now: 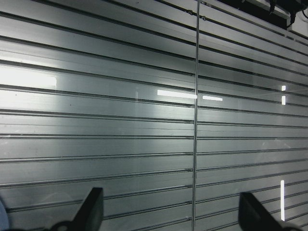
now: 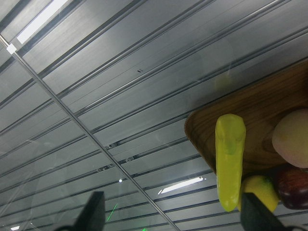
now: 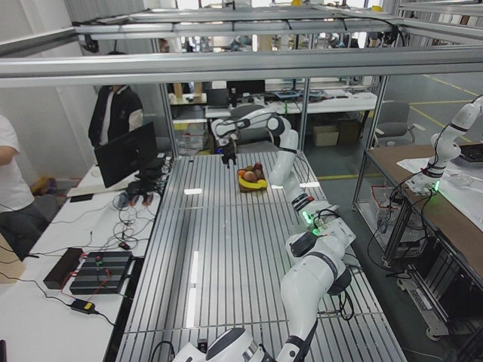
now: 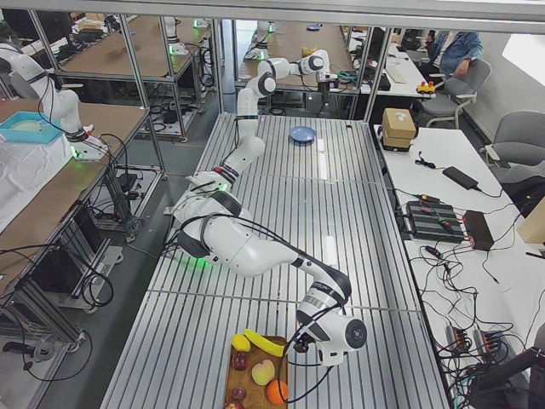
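A wooden tray (image 2: 255, 106) holds a banana (image 2: 229, 159), a peach (image 2: 296, 137), a red apple (image 2: 291, 187), a yellow fruit (image 2: 257, 192) and, in the camera right view, an orange (image 4: 278, 392). My right gripper hangs open above the table beside the tray, nothing visible between its fingers. My left gripper is open over bare slatted table at the other end, near a blue plate (image 4: 302, 134), whose edge shows in the left wrist view.
The slatted metal table (image 3: 211, 241) is mostly clear between the two arms. A white side desk (image 3: 45, 324) with monitor, cables and devices runs alongside. Aluminium frame bars cross overhead. Neighbouring workbenches stand on the other side.
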